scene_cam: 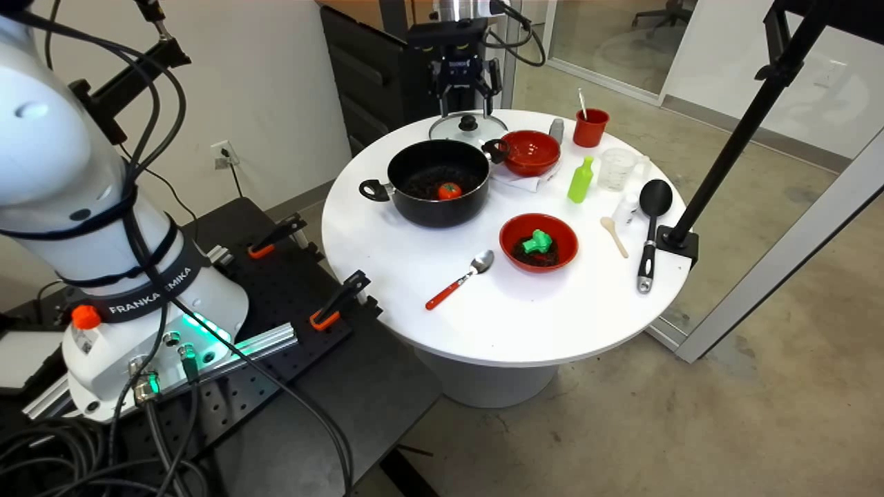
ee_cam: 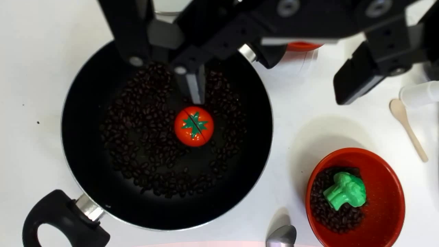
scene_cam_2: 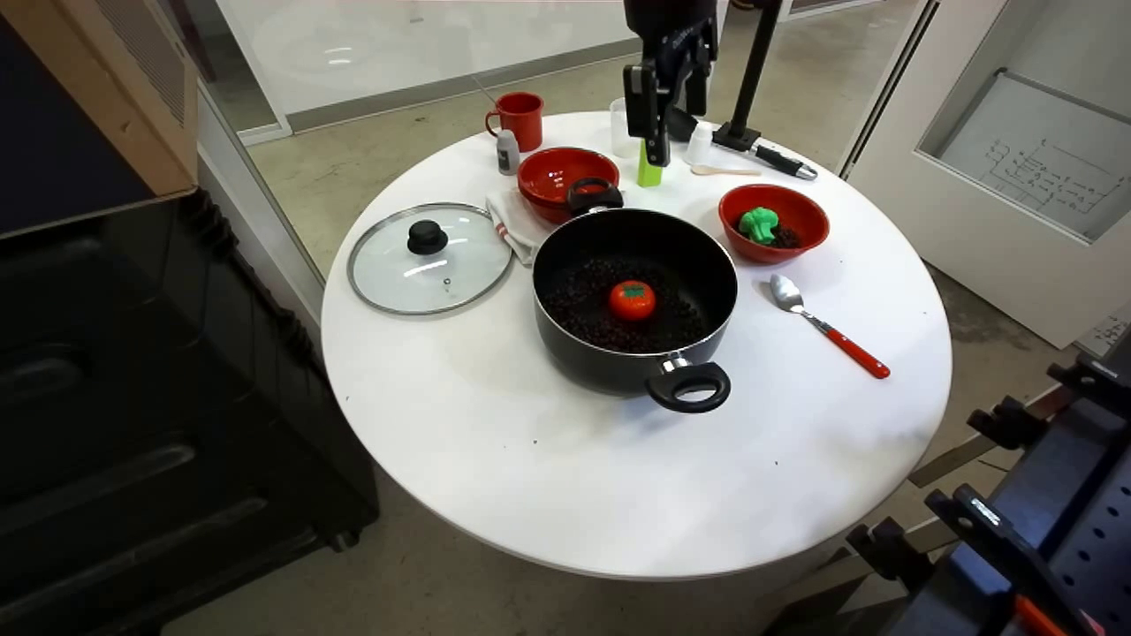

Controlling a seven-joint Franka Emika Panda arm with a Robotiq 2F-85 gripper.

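Note:
My gripper point(scene_cam: 465, 109) stands open above the table, its fingers apart with nothing between them. From the wrist view, one finger point(ee_cam: 195, 86) reaches over the black pot point(ee_cam: 263, 164), above the tomato, and the other finger point(ee_cam: 358, 78) is out to the right over bare table. The red tomato point(ee_cam: 194, 126) with a green star top rests among dark beans inside the pot. In a red bowl point(scene_cam_2: 811, 217) lies green broccoli point(scene_cam_2: 758, 223) on more beans. A glass lid point(scene_cam_2: 466, 270) with a black knob lies flat beside the pot.
A red-handled spoon point(scene_cam_2: 848, 344) lies near the bowl. Around the far side are another red bowl point(scene_cam: 530, 153), a red mug point(scene_cam: 590, 130), a green bottle point(scene_cam: 581, 179), a wooden spoon point(scene_cam: 615, 237) and a black ladle point(scene_cam: 654, 207). The front table area point(scene_cam_2: 509, 466) is clear.

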